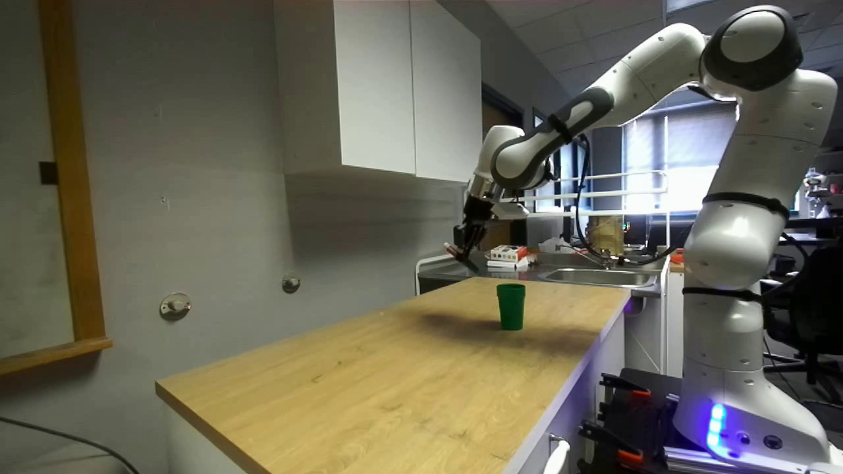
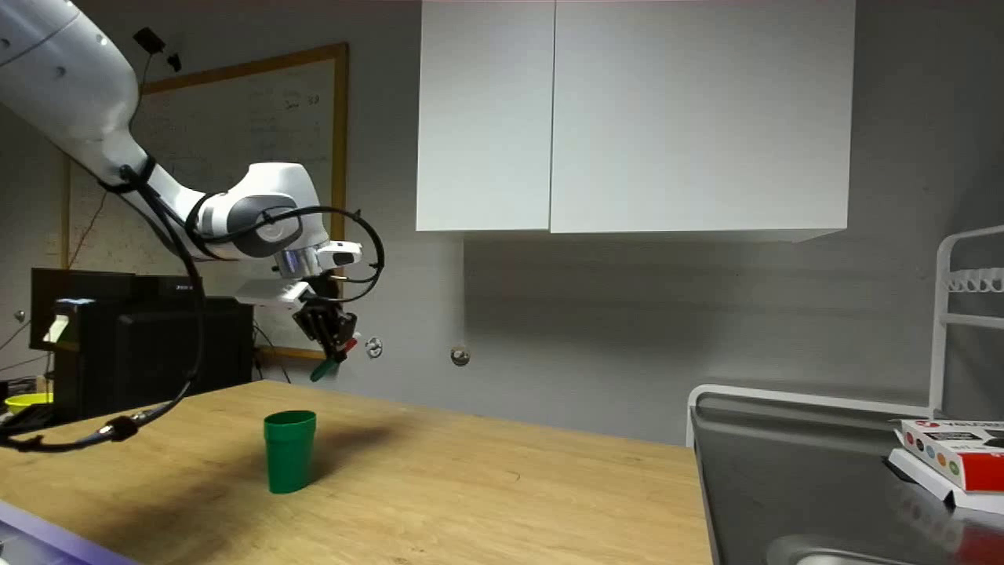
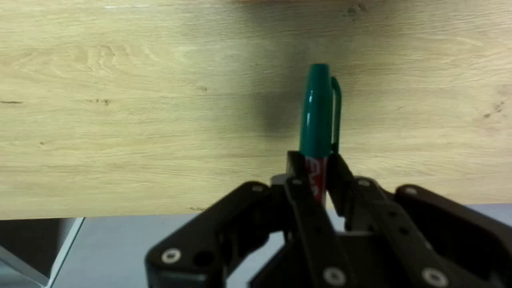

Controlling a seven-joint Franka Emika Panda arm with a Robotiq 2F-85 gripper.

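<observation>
A marker with a green cap and a red-and-white label is pinched between the fingers of my gripper. Its capped end points away from the fingers in the wrist view. From the second outside view, the tilted gripper holds the marker above the counter, with the green end slanting down. A green cup stands upright and apart from the marker, on the near side of it. In the first outside view the cup is right of and lower than the gripper. The cup's inside is hidden.
The wooden counter is otherwise bare. White wall cabinets hang above its back edge. Beyond one end lie a sink and stacked boxes. A cable loops beside the arm.
</observation>
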